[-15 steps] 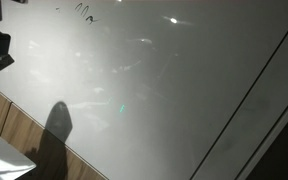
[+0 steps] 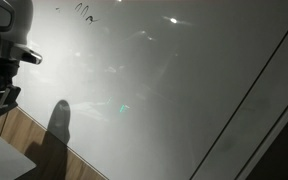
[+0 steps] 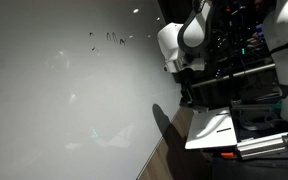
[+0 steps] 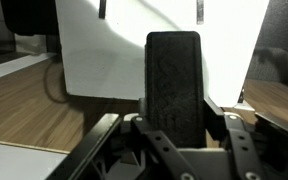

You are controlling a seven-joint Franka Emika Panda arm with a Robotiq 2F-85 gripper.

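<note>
A dark, rectangular, eraser-like block (image 4: 174,75) fills the middle of the wrist view, and my gripper is shut on its near end. In exterior view 1 the gripper (image 2: 4,88) is at the left edge, close to the whiteboard (image 2: 154,90); the block is hard to make out there. Exterior view 2 has the gripper (image 3: 187,97) by the board's right side, above a white panel (image 3: 212,130). Dark scribbled writing (image 2: 86,13) marks the board near its top left.
Below the block in the wrist view lies the white panel (image 4: 104,60), with wood-grained surface (image 4: 24,105) nearer. A wooden strip (image 2: 79,165) runs along the board's lower edge. Dark equipment and cables (image 3: 249,115) crowd the right of exterior view 2.
In exterior view 1 my gripper has moved down along the left edge, and more of the arm has come into view above it. The writing looks the same.
</note>
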